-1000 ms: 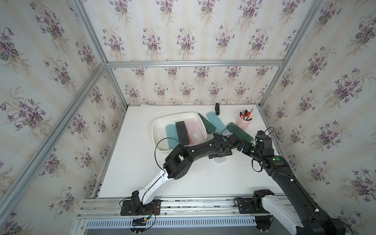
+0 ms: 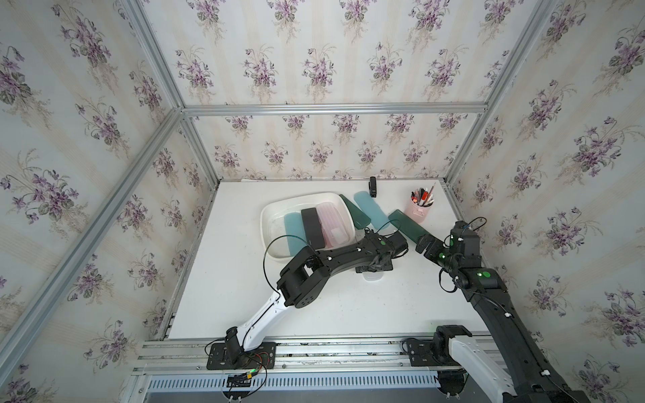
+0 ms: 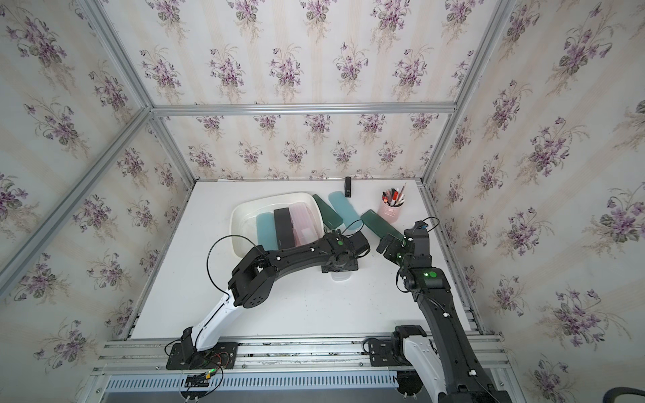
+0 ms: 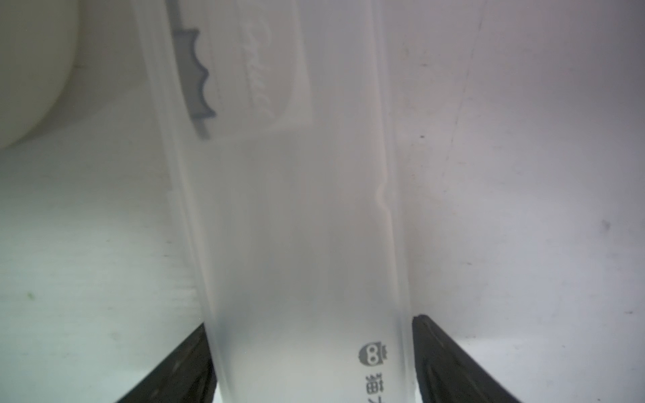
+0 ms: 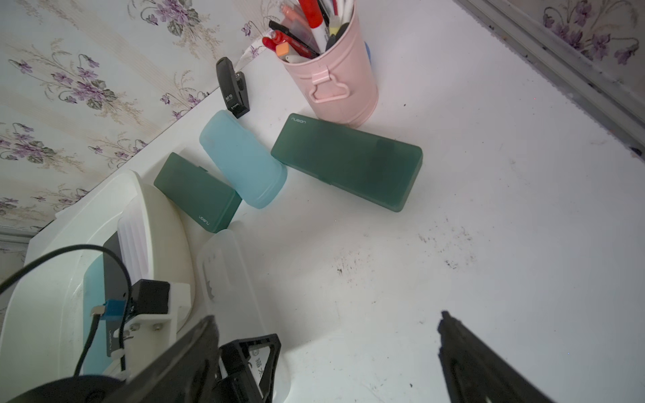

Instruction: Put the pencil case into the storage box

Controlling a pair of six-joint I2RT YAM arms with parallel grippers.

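Observation:
A translucent white pencil case [image 4: 295,221] lies on the table, its length running away from my left gripper. That gripper is open, one finger on each side of the case's near end. In the right wrist view the same case [image 5: 228,288] lies just right of the storage box [image 5: 176,248], one black finger of the left gripper over its near part. The cream box [image 2: 305,198] holds a blue case [image 2: 295,227], a black case [image 2: 312,225] and a pale pink case [image 2: 331,221]. My right gripper is open above bare table, nothing between its fingers.
Two dark green cases [image 5: 346,161] [image 5: 198,192] and a light blue case [image 5: 243,158] lie behind. A pink pencil cup [image 5: 342,84] and a black stapler [image 5: 232,87] stand farther back. The table's front area [image 2: 416,302] is clear.
My right gripper has shifted a little to the right, away from the left one. The left arm has drawn very slightly left and down.

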